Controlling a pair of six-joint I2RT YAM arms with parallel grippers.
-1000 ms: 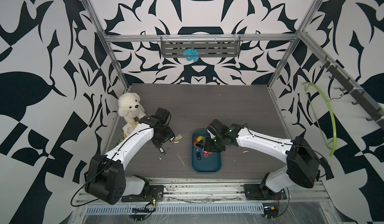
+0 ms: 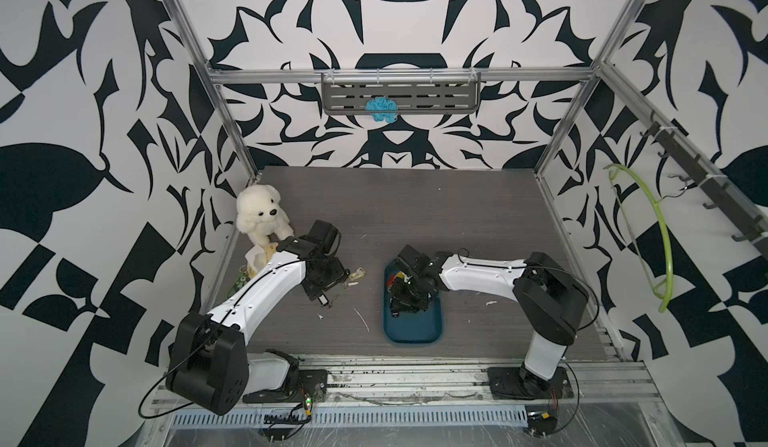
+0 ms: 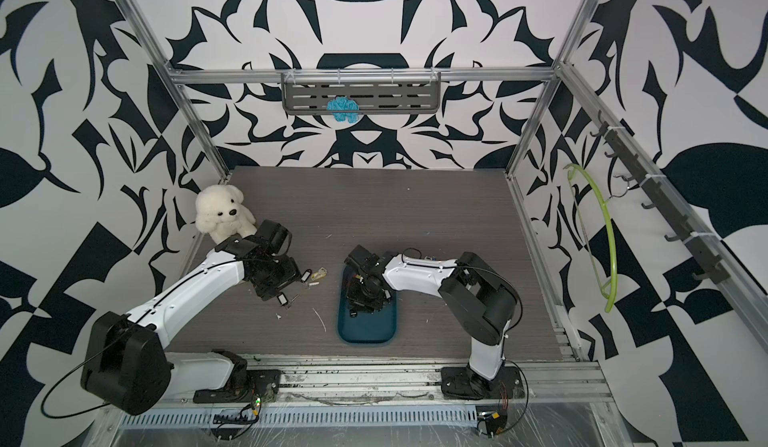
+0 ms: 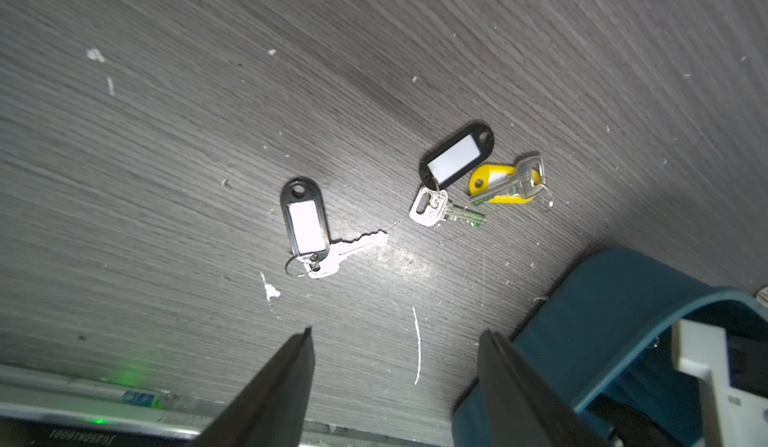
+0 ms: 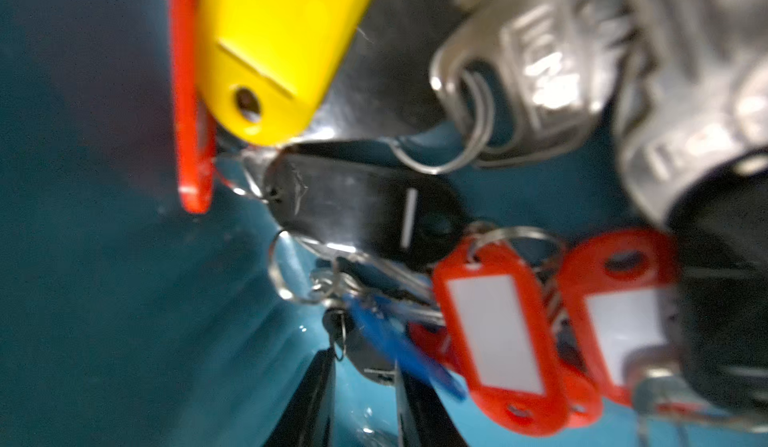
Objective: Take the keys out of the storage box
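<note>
The teal storage box [image 2: 413, 336] stands right of centre on the table. In the right wrist view it holds a heap of keys: a yellow tag [image 5: 276, 39], a black tag [image 5: 360, 199], red tags [image 5: 497, 331], a blue tag [image 5: 404, 347] and silver keys [image 5: 552, 63]. Down inside the box, my right gripper is part open; a small ring and a dark tag show just beyond its fingertips. Keys with black tags [image 4: 305, 221] and a yellow-tagged key [image 4: 520, 183] lie on the table beneath my left gripper, which is open and empty.
A white plush dog [image 2: 260, 211] sits at the left edge of the table, behind my left arm. The back and right of the table are clear. A grey wall shelf [image 2: 432, 96] holds a blue puff [image 2: 381, 109].
My right gripper has moved left over the box's contents and now covers most of the heap; its fingers were farther right before. The left arm has barely moved.
</note>
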